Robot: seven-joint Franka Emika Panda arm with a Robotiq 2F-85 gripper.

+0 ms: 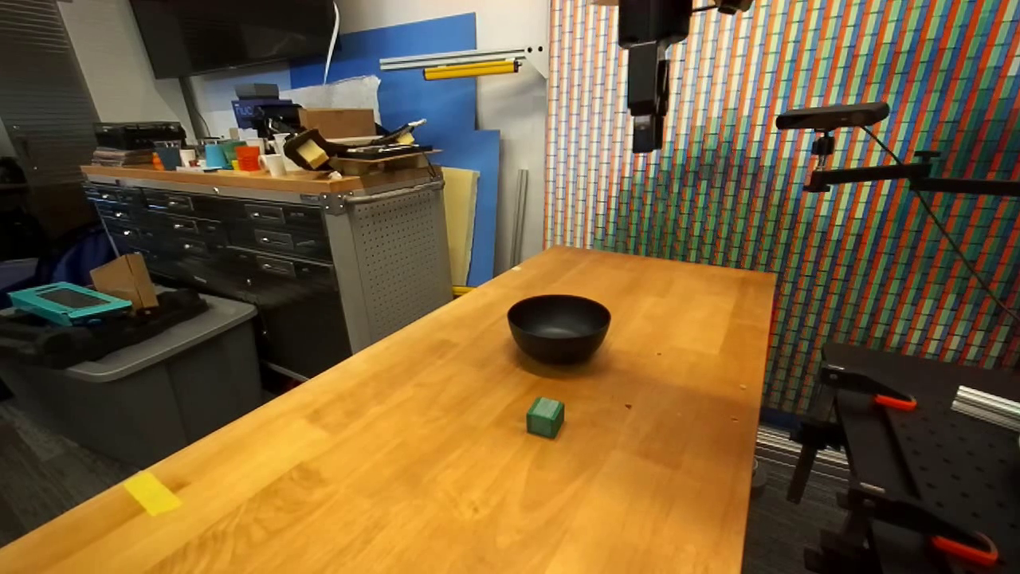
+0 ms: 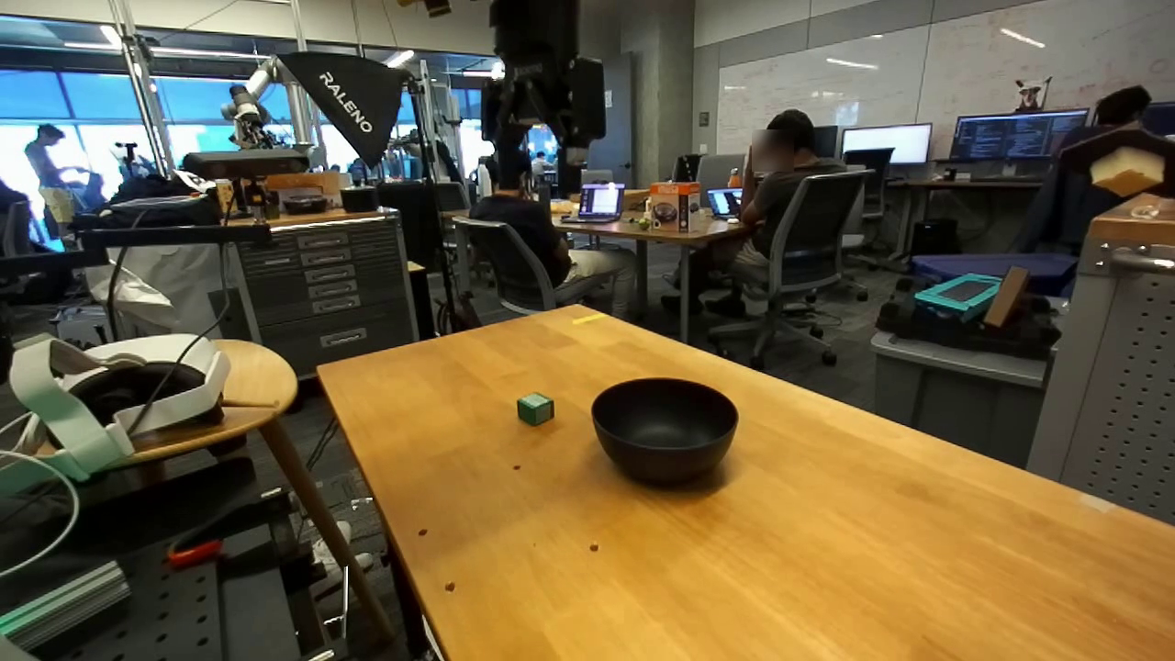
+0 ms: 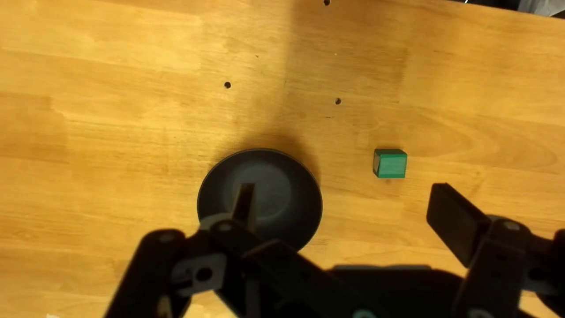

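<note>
A small green cube rests on the wooden table, apart from a round black bowl. Seen from above, the cube lies to the right of the bowl, and bare wood separates the two. The visible inside of the bowl looks empty; one finger covers part of it in the wrist view. High over the table, my gripper is open with nothing between its fingers. Its left finger overlaps the bowl in that view, while the right one shows below and right of the cube.
Around both objects the table is bare, apart from small dark holes. Yellow tape marks one edge. A side stool with a white headset stands off the table, as does a camera on an arm.
</note>
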